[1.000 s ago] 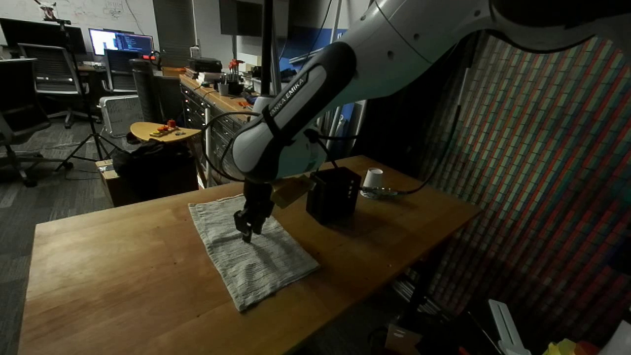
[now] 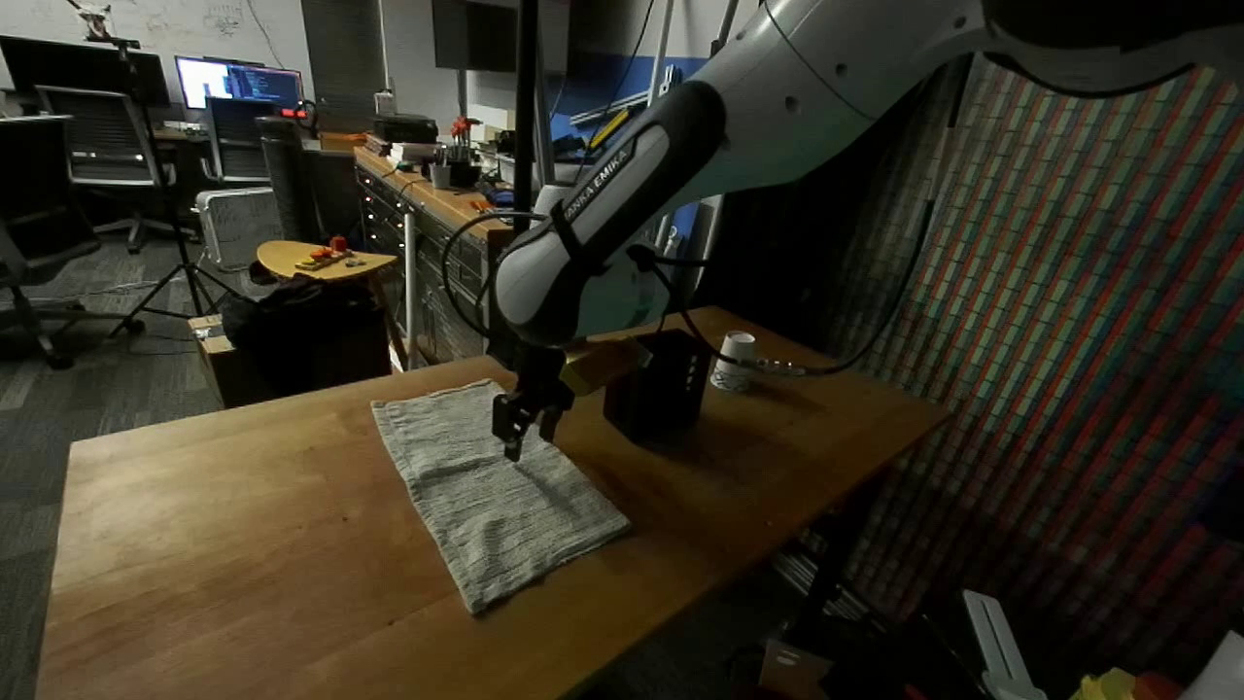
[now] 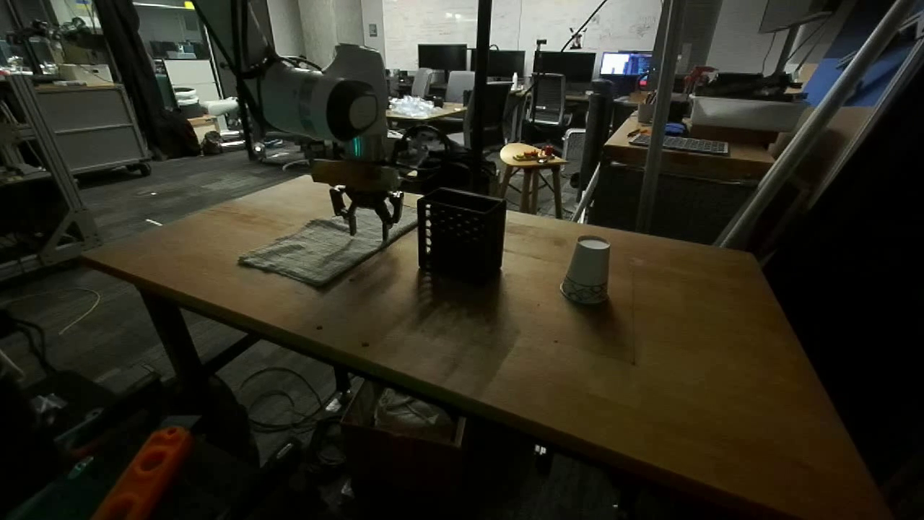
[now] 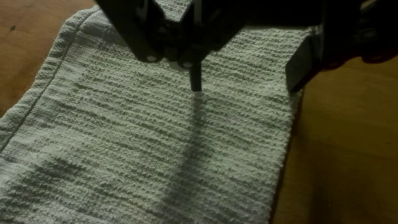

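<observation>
A pale grey woven cloth (image 2: 496,519) lies spread on the wooden table, with slight wrinkles and its edges roughly straight. Above it hangs my gripper (image 2: 532,445), open, its fingers pointing down. In exterior view 2 the gripper (image 3: 369,232) shows two parted fingertips with nothing between them, over the cloth (image 3: 316,251). Seen from the wrist, one finger (image 4: 196,78) is over the middle of the cloth (image 4: 123,123) and the other (image 4: 299,67) is near its right edge. A finger's shadow falls across the weave.
A black perforated basket (image 3: 460,238) stands on the table (image 3: 693,373) beside the cloth. Farther along, an upside-down white paper cup (image 3: 586,270) stands alone. Bare wood lies to the left of the cloth in exterior view 1.
In exterior view 1 the arm and gripper have moved right and a little upward, toward the basket's side. The cloth, basket and cup are where they were.
</observation>
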